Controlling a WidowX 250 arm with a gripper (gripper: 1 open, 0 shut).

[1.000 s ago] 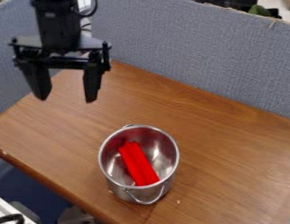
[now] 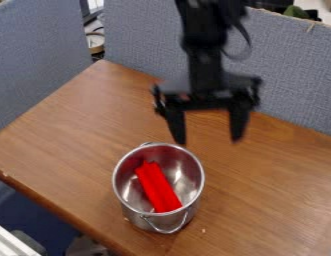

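A red object (image 2: 158,186) lies inside a steel pot (image 2: 195,169) with a wire handle, on the wooden table's front middle. My black gripper (image 2: 207,128) hangs above and behind the pot, blurred, open, with nothing seen between its two fingers.
Grey padded walls (image 2: 42,70) border the table (image 2: 74,140) at left and back. The table's left and right areas are bare. A dark blue area lies beyond the front-left edge.
My gripper has moved from the left side of the table to the right, to above and behind the pot. The pot and red object are unmoved.
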